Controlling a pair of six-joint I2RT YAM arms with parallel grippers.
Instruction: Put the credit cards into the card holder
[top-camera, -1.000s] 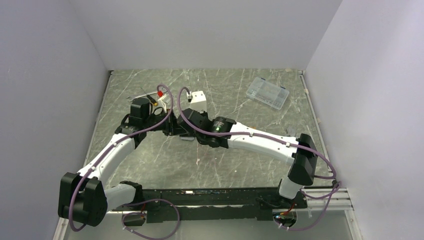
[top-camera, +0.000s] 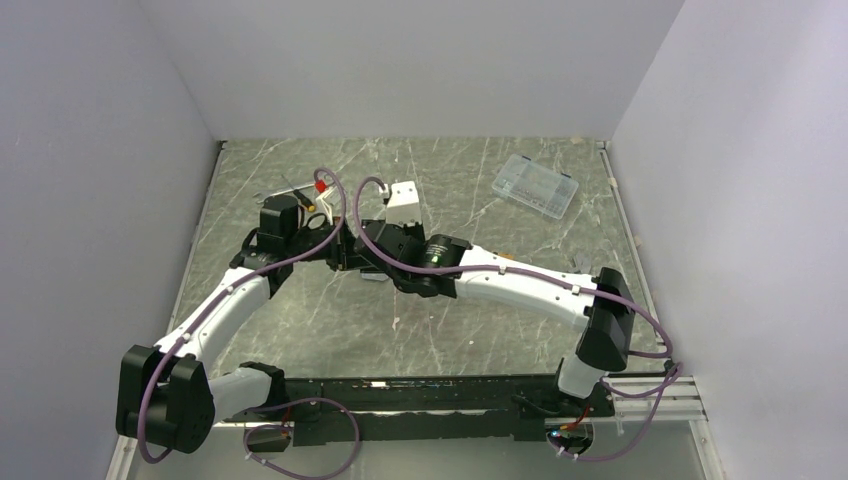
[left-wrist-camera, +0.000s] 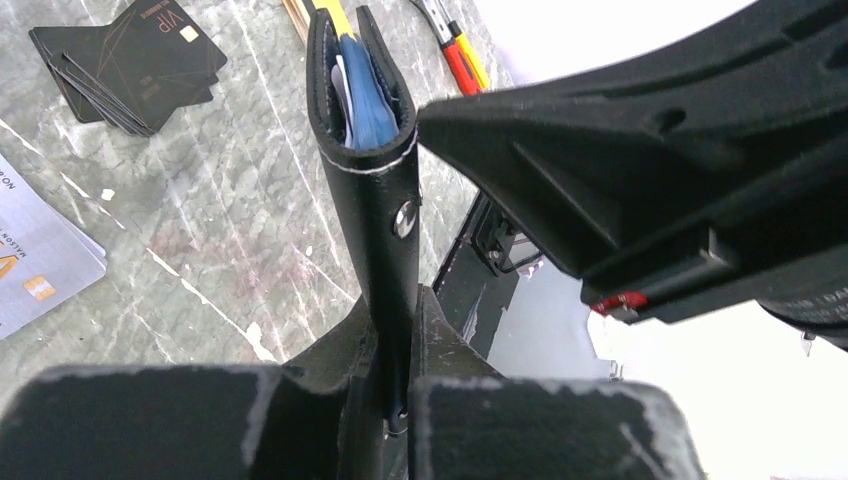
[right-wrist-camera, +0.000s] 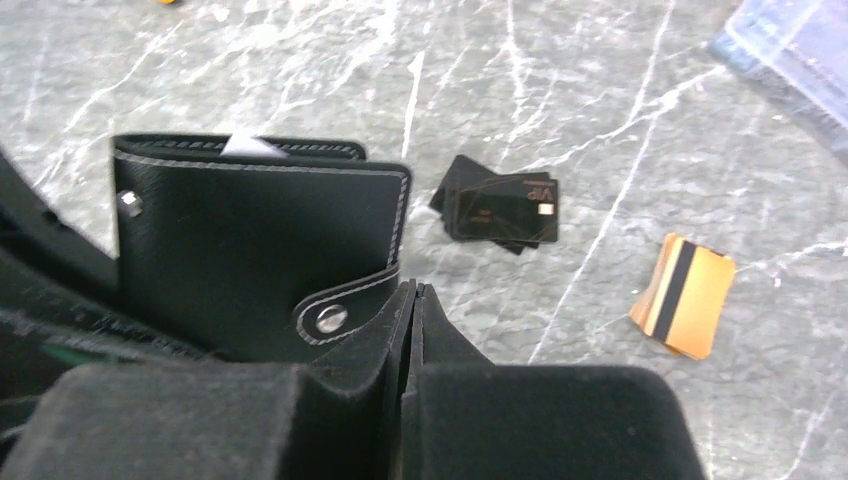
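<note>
In the left wrist view, my left gripper is shut on the black card holder (left-wrist-camera: 365, 210), which stands upright with its mouth up and blue and white sleeves inside. My right gripper is shut with nothing between its fingers; its tips sit by the holder's snap strap (right-wrist-camera: 335, 315), outside the strap. Black VIP cards (right-wrist-camera: 505, 208) lie fanned on the table beyond. A stack of orange cards (right-wrist-camera: 692, 295) lies to the right in the right wrist view. White cards (left-wrist-camera: 38, 250) show at the left of the left wrist view.
A clear plastic box (top-camera: 536, 186) stands at the back right. Tools, among them a screwdriver (top-camera: 300, 196), lie at the back left. Both arms meet over the table's middle and hide much there. The front of the marble table (top-camera: 330, 335) is bare.
My right gripper has shifted slightly. Its fingers closed just beside the card holder's snap strap and missed it. The left gripper keeps its hold.
</note>
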